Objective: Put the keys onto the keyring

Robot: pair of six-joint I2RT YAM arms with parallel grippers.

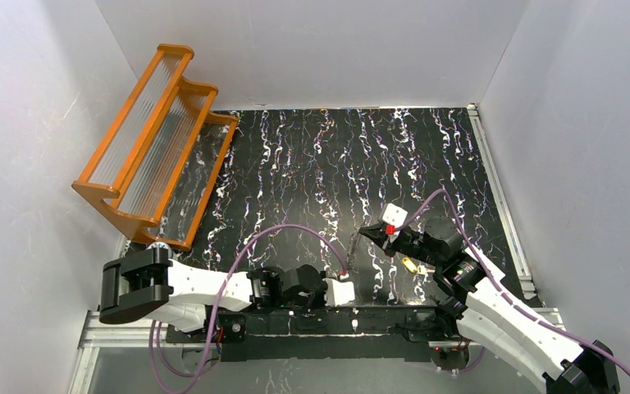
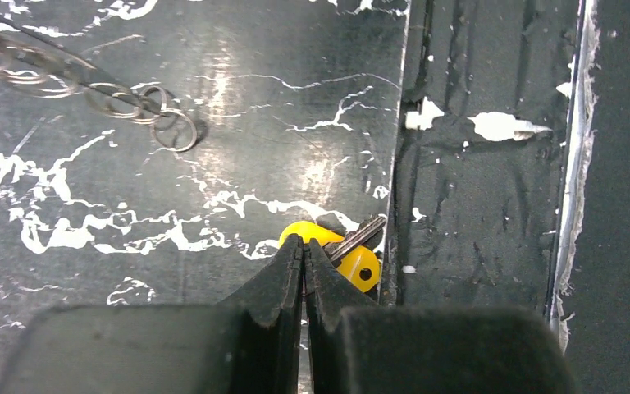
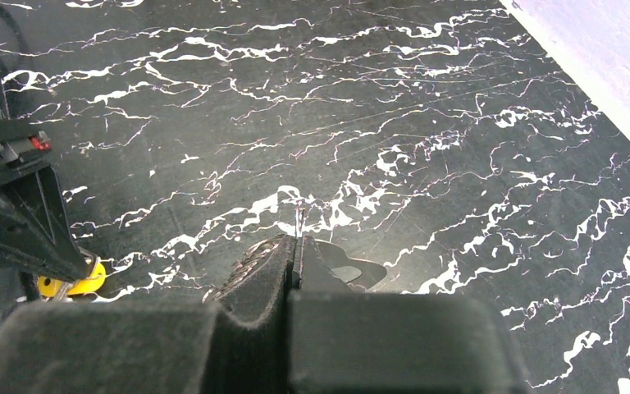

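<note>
My right gripper (image 1: pixel 362 231) is shut on one end of a chain of small metal rings (image 1: pixel 352 250), which hangs from its tips. In the left wrist view the rings (image 2: pixel 164 119) slant from the upper left, the lowest loop free. My left gripper is shut, its tips over a silver key blade (image 2: pixel 359 236) and a yellow key tag (image 2: pixel 361 269) near the table's front edge. Whether the blade is pinched or only lies behind the tips, I cannot tell. From the right wrist view, the yellow key tag (image 3: pixel 90 279) shows just past the left fingers (image 3: pixel 25 222).
A small yellow item (image 1: pixel 409 264) lies beside the right arm. An orange wooden rack (image 1: pixel 152 148) stands at the left. The black marbled table (image 1: pixel 312 164) is clear toward the back, with grey walls around it.
</note>
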